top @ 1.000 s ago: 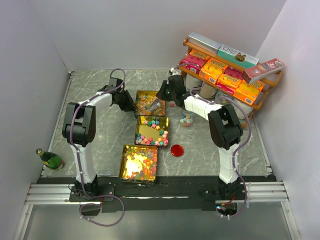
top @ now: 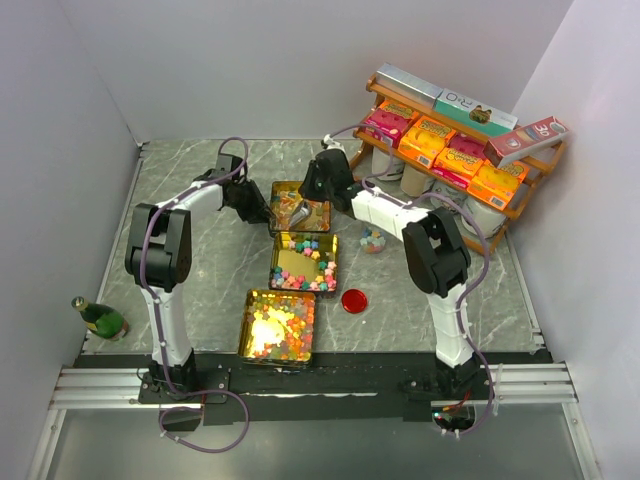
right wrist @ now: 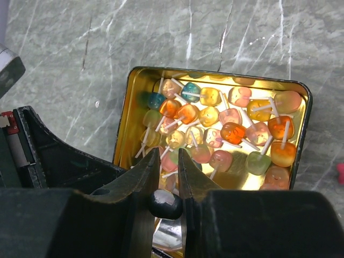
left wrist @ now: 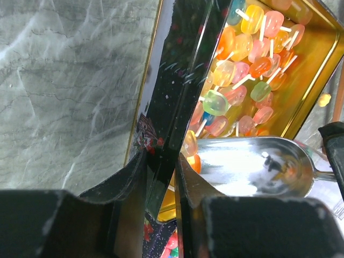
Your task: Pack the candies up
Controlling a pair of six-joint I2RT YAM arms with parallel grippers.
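The rear gold tray [top: 318, 187] holds wrapped-looking, stick-bearing candies [left wrist: 252, 51] in orange, yellow, pink and green. My left gripper is shut on the tray's left wall, near its front corner. A metal scoop [left wrist: 242, 161] lies low inside the tray, tilted among the candies at the front. My right gripper is above the tray, shut on the scoop's handle [right wrist: 165, 205]; its fingers hide most of the handle. To the right stands a clear jar [top: 372, 241] with some colourful candies in it, its top uncovered.
A middle tray [top: 293, 262] of star-like candies and a front tray [top: 246, 325] of orange ones line up before me. A red lid [top: 354, 301] lies right of them. Green bottle [top: 100, 318] at left; loaded shelf [top: 515, 210] at back right.
My right gripper has moved left over the rear tray, carrying the scoop with it and tilting it. The left arm and the trays look unmoved.
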